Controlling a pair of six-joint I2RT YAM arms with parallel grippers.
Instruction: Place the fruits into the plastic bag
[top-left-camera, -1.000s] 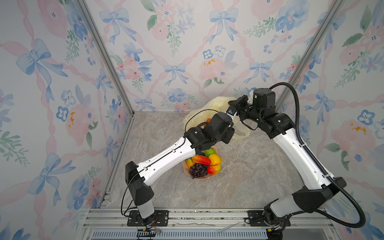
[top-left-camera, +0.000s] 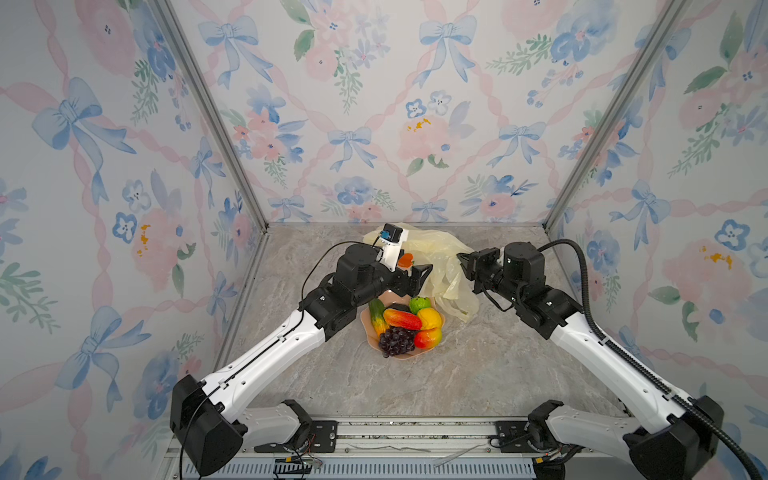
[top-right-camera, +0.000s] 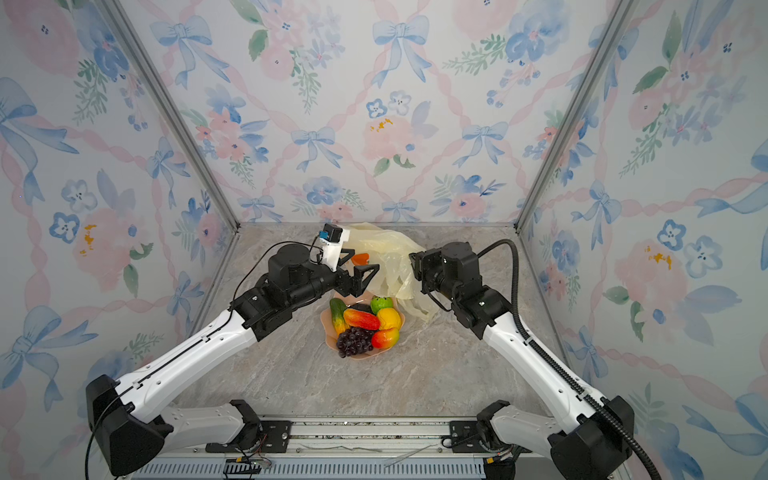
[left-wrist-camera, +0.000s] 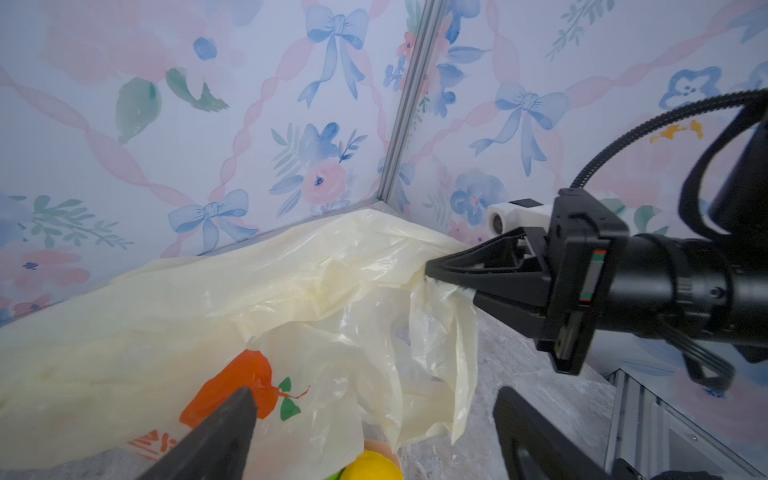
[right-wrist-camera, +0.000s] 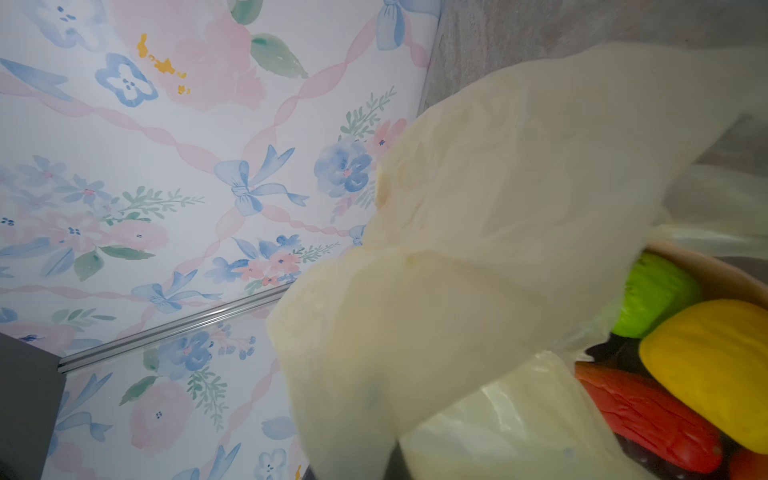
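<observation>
The pale, translucent plastic bag (left-wrist-camera: 336, 280) with an orange print hangs limp from my right gripper, which is shut on its edge. In the right wrist view the bag (right-wrist-camera: 472, 256) covers much of the scene. My left gripper (top-left-camera: 420, 277) is open, above the back of the fruit bowl, with nothing held; its blurred fingers (left-wrist-camera: 524, 440) stand wide apart in the left wrist view. The fruits lie in a pinkish bowl (top-left-camera: 371, 336): dark grapes (top-left-camera: 397, 341), a red-orange papaya-like fruit (top-left-camera: 402, 319), a green fruit (top-left-camera: 419, 304), yellow fruit (top-left-camera: 429, 318) and a red-yellow mango (top-left-camera: 427, 338).
A long green-yellow fruit (top-left-camera: 377, 317) lies at the bowl's left side. The grey marbled table (top-left-camera: 496, 368) is clear left, right and in front of the bowl. Patterned walls (top-left-camera: 352, 112) close off the back and sides.
My left gripper has moved left, away from the right one, and now shows open. My right gripper has come lower with the bag, whose loose edge now hangs closer to the bowl.
</observation>
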